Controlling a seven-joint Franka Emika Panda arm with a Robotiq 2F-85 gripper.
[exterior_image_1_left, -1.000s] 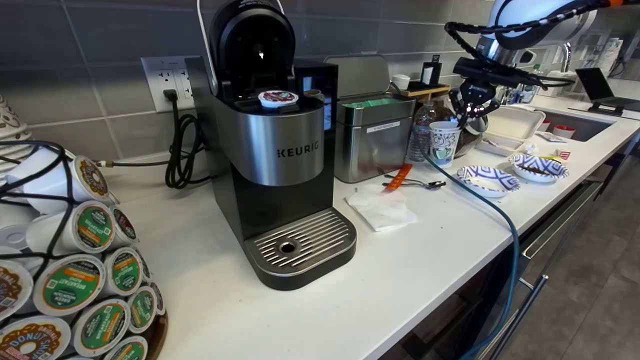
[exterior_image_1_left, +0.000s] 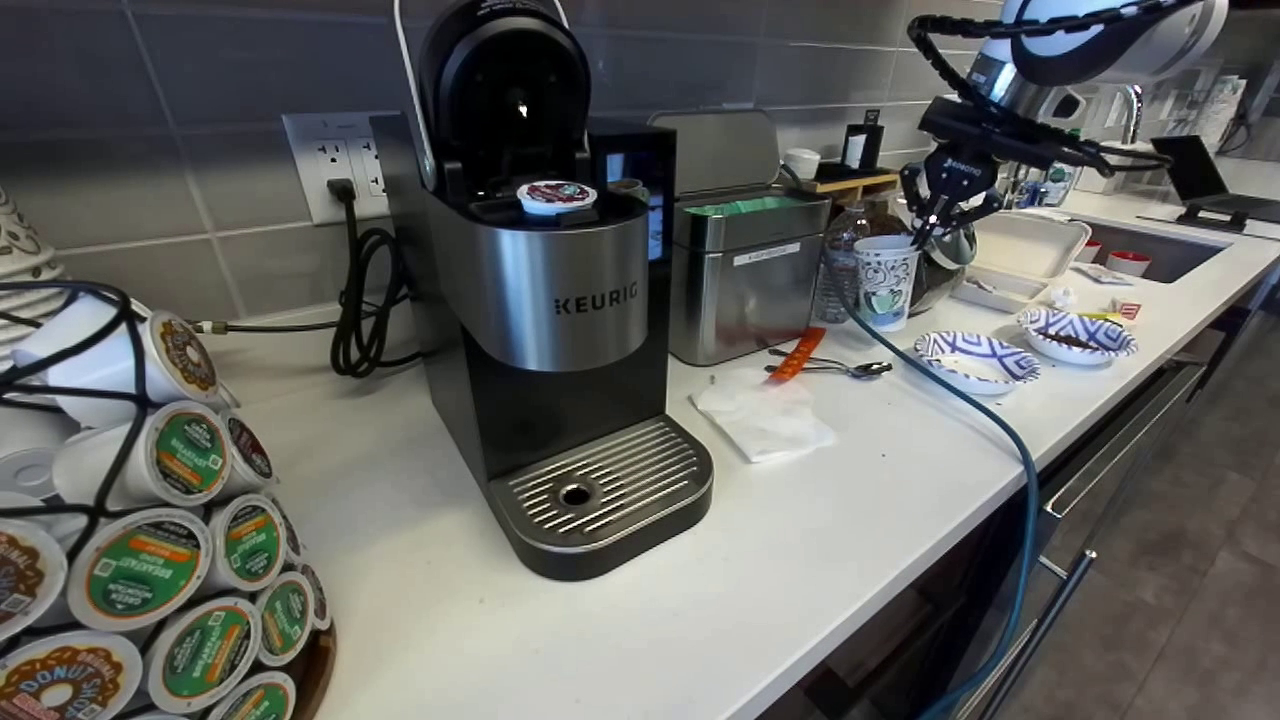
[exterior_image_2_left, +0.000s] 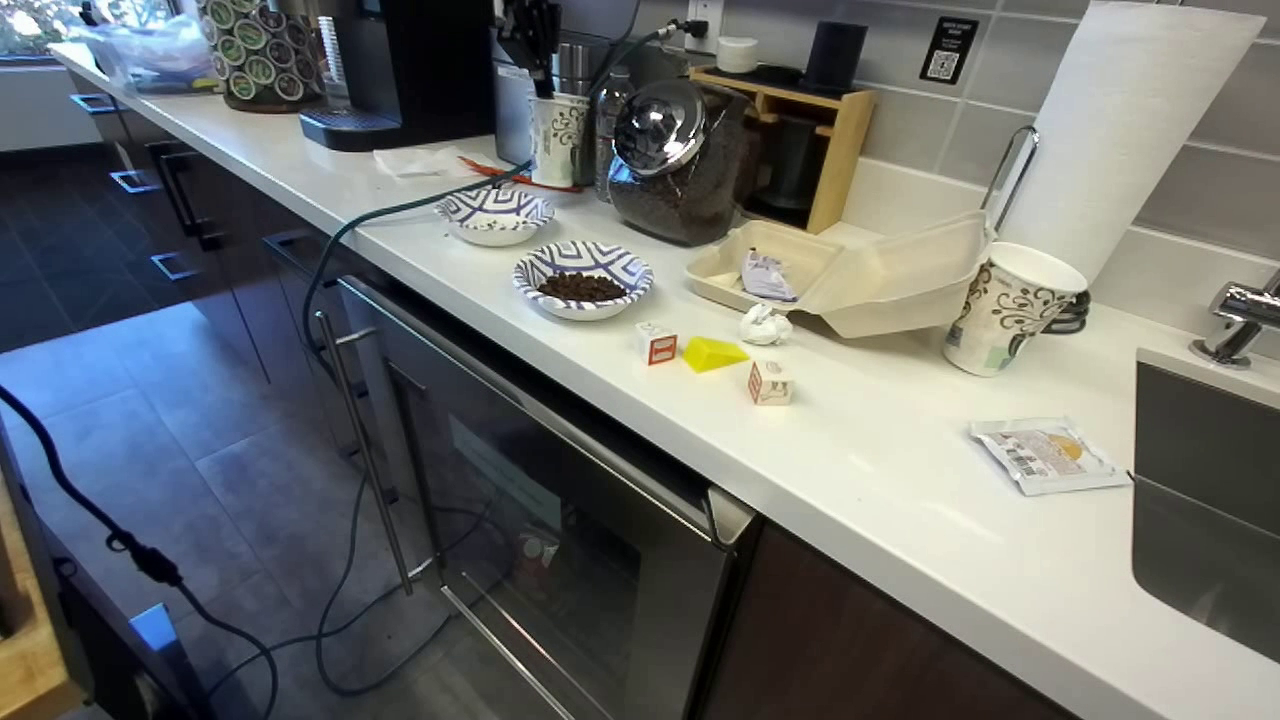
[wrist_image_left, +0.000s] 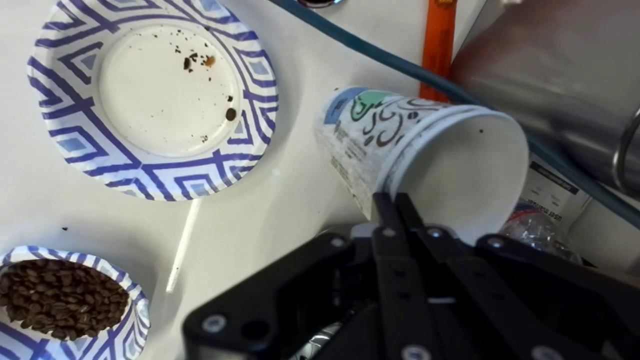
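Observation:
A patterned white paper cup (exterior_image_1_left: 885, 283) is held just above the counter beside the metal bin. In the wrist view, the paper cup (wrist_image_left: 384, 129) shows a doubled rim, like two cups nested, and an almost empty inside. My gripper is shut at the near side of that rim, with one fingertip outside the wall and the other inside, the thin rim between them. From the far side, exterior view 2 shows the gripper (exterior_image_2_left: 543, 94) reaching down to the cup (exterior_image_2_left: 559, 138); its fingertips are partly hidden there.
A blue hose (exterior_image_1_left: 960, 390) runs past the cup. Near it are a crumb-dotted bowl (wrist_image_left: 171, 90), a bowl of coffee beans (exterior_image_2_left: 584, 286), the metal bin (exterior_image_1_left: 756, 288), a bean jar (exterior_image_2_left: 678, 192) and an orange strip (wrist_image_left: 438, 45). The Keurig machine (exterior_image_1_left: 546, 300) stands farther along.
The arm and gripper have shifted slightly right in exterior view 1. The cup's rim sits a little higher and farther left than before.

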